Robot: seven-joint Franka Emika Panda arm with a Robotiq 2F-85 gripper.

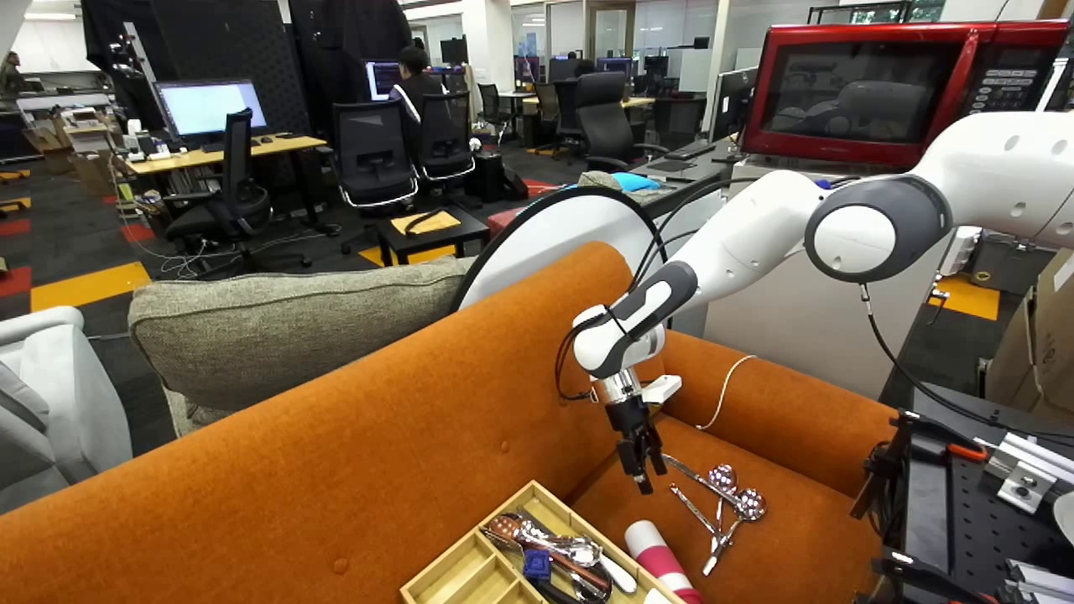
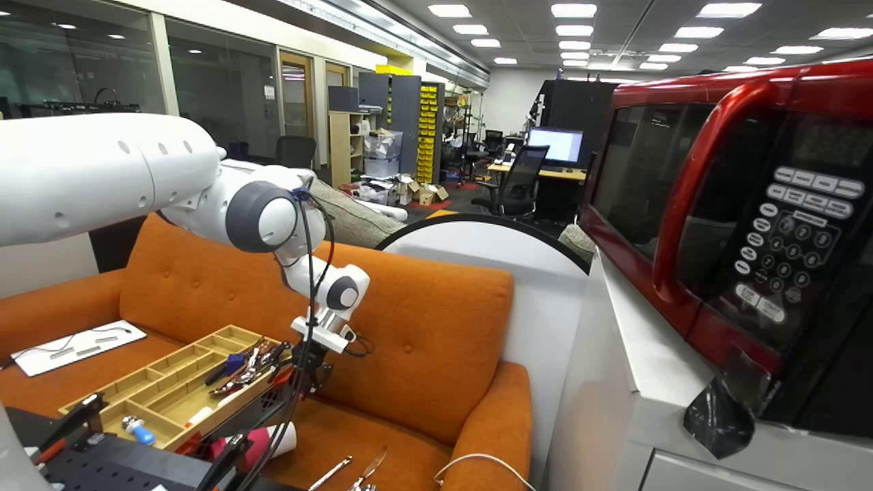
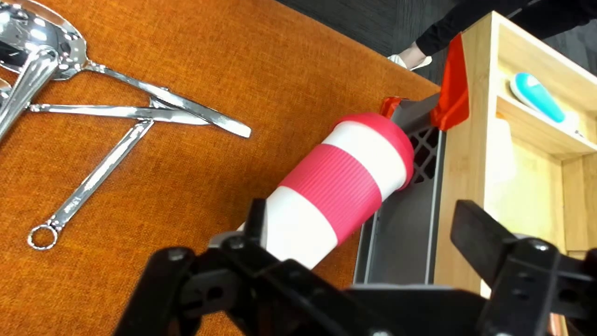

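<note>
A white cup with a red band and red lid [image 3: 341, 185] lies on its side on the orange sofa seat, alongside the wooden tray. In exterior view 1 the cup [image 1: 659, 559] shows with its white base toward the arm. My gripper [image 1: 644, 483] hangs above the seat, just past the cup's base. Seen from the wrist, the gripper stands open, its fingers wide apart. The cup's white end shows beside the left finger [image 3: 256, 221], partly hidden by the gripper; nothing is clasped between the fingers.
Shiny ladles and utensils [image 3: 140, 112] lie on the seat beside the cup. The wooden tray [image 1: 443, 574] has compartments, some filled with utensils, and sits over a dark crate [image 3: 400, 241]. The sofa backrest [image 1: 403, 423] rises close behind the gripper.
</note>
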